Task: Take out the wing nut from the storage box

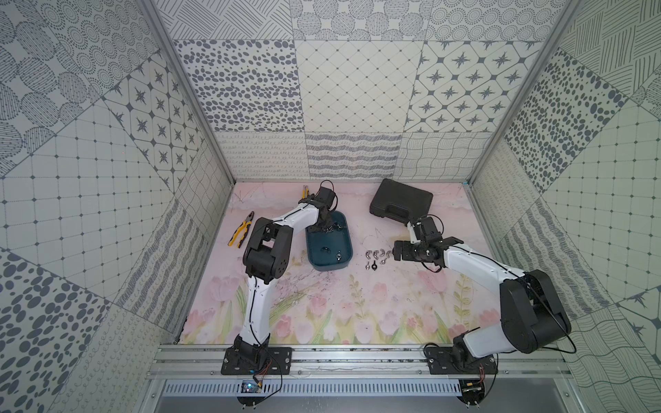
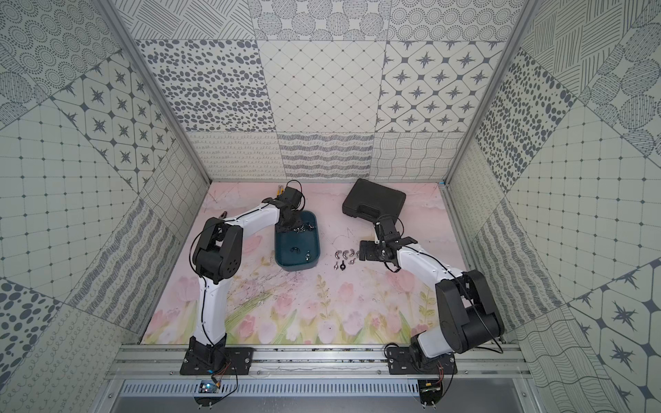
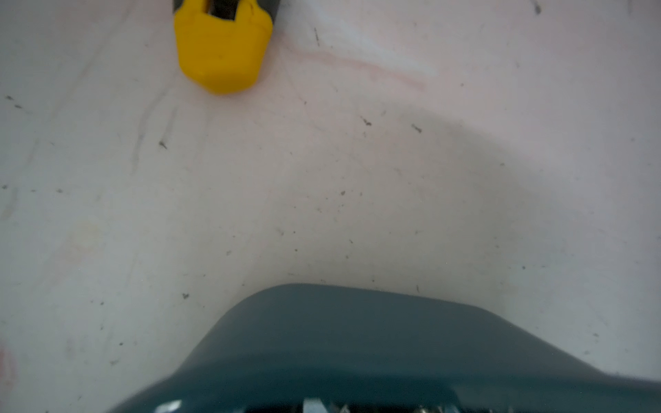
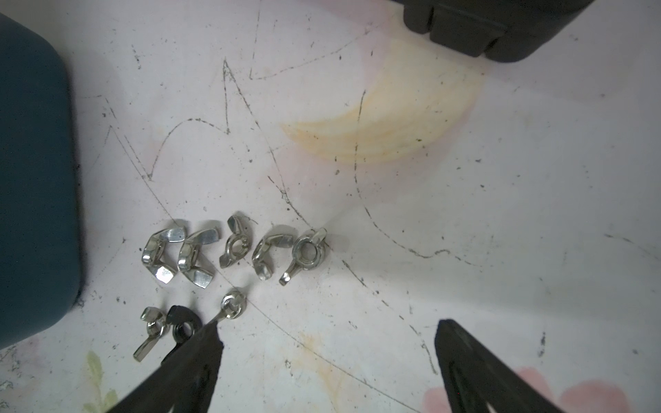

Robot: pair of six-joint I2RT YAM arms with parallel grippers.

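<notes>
A teal storage box [image 1: 329, 261] stands left of centre, with metal pieces clustered in its far end and a few more lower down. My left gripper [image 1: 321, 223] is down at that far end; its fingers are out of sight in the left wrist view and its opening is unclear. Beside the box, several wing nuts [image 4: 308, 253] lie on the table, silver ones and a black wing nut [image 4: 184, 330]. My right gripper stands open just right of them, nothing between its fingers.
A black case [image 1: 400, 199] lies at the back right. Yellow-handled pliers [image 1: 240, 230] lie left of the box, and a yellow tool [image 3: 223, 58] behind it. The front of the table is clear.
</notes>
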